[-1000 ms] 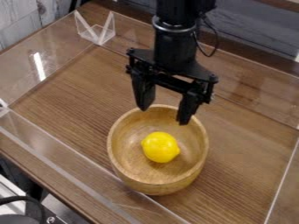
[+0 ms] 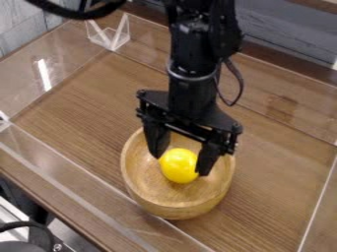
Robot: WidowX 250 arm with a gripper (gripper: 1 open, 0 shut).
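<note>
A yellow ball-like object (image 2: 180, 165) lies in a wooden bowl (image 2: 178, 204) in the lower middle of the camera view. My black gripper (image 2: 187, 138) hangs from above over the bowl, just over the yellow object, its fingers open on either side above it. Whether they touch it cannot be told.
The wooden table (image 2: 73, 108) has free room left and right of the bowl. A clear, angular object (image 2: 108, 31) stands at the back left. Clear panels and edges border the work area.
My gripper has moved down and toward the front, closer to the yellow object. The bowl and the object show no clear movement.
</note>
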